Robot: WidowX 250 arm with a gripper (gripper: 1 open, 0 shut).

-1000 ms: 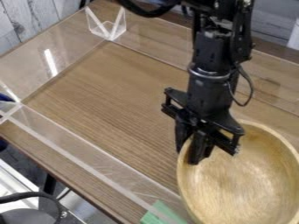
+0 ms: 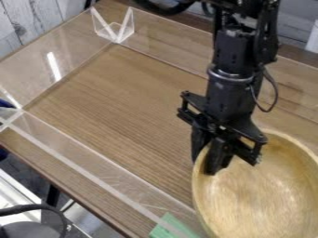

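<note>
My black gripper (image 2: 214, 149) points down over the back left rim of a large, shallow, light wooden bowl (image 2: 255, 200) at the lower right. Its fingers are shut on that rim, though the tips are partly hidden by the gripper's dark body. The bowl runs out of view at the bottom and right.
The wooden table (image 2: 118, 102) is bare to the left and behind. Clear plastic edging (image 2: 81, 158) runs along its front left. A green piece (image 2: 172, 228) lies at the bottom edge, and a clear bracket (image 2: 114, 28) stands at the back left. A black cable is at the lower left.
The gripper and bowl rim have shifted slightly to the right over the last second.
</note>
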